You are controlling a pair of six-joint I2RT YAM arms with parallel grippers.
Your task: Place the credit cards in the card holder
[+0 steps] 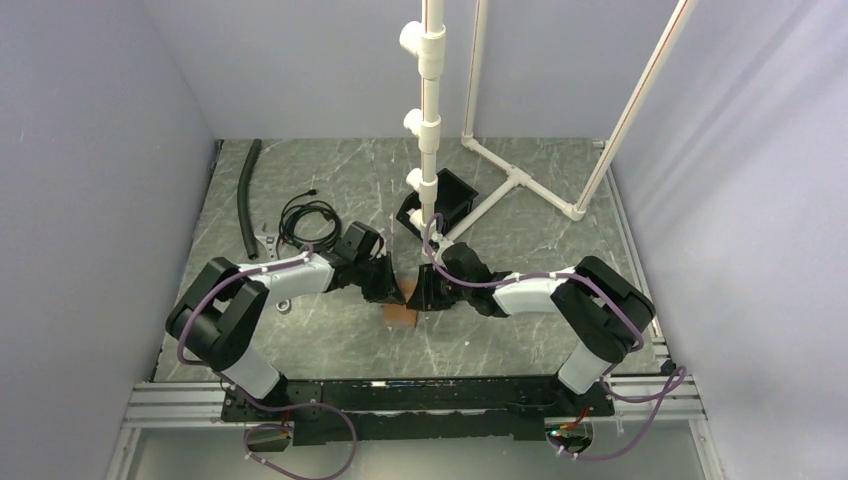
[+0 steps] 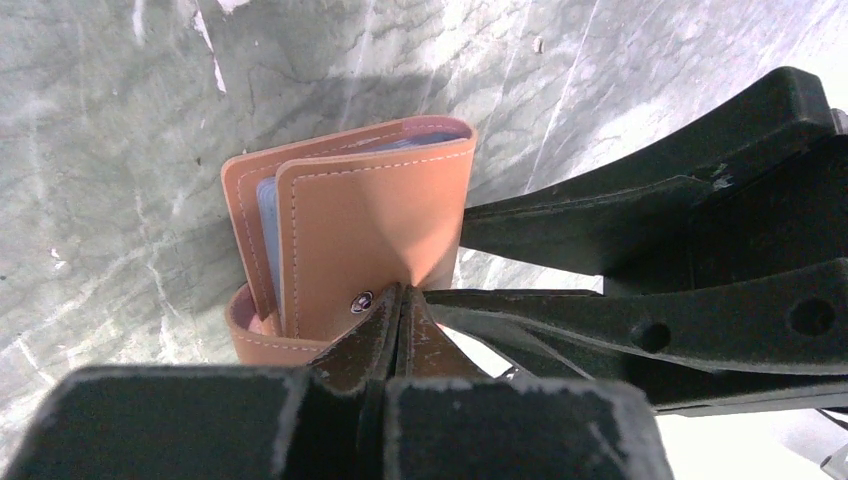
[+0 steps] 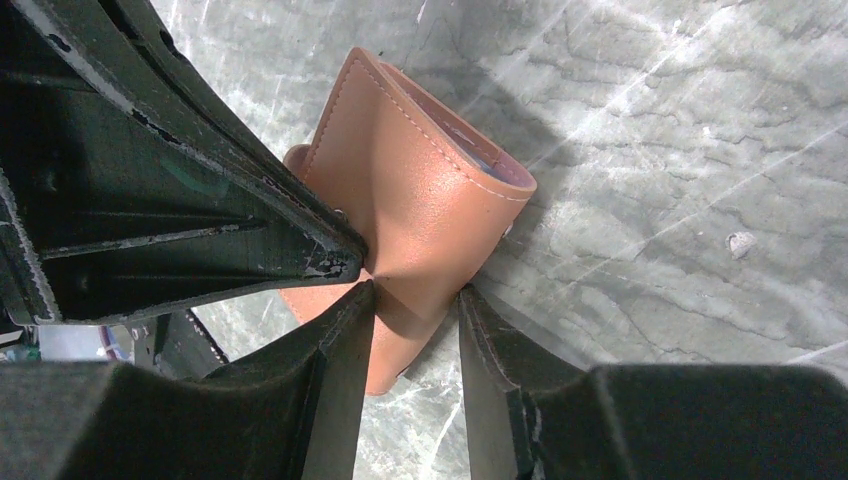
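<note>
A tan leather card holder [image 1: 398,314] lies on the marble surface between both grippers. In the left wrist view the holder [image 2: 365,225] has its flap folded over, with pale cards [image 2: 268,237] showing at its edge and a metal snap. My left gripper is shut, its tips pressed at the holder beside the snap. My right gripper is open around the holder's folded side [image 3: 435,235], one finger over the leather and the other beside it on the right.
A black bin [image 1: 455,195] and white pipe frame [image 1: 510,176] stand behind. A coiled cable [image 1: 310,210], black tube [image 1: 244,200] and wrench [image 1: 265,240] lie at the left. The front surface is mostly clear.
</note>
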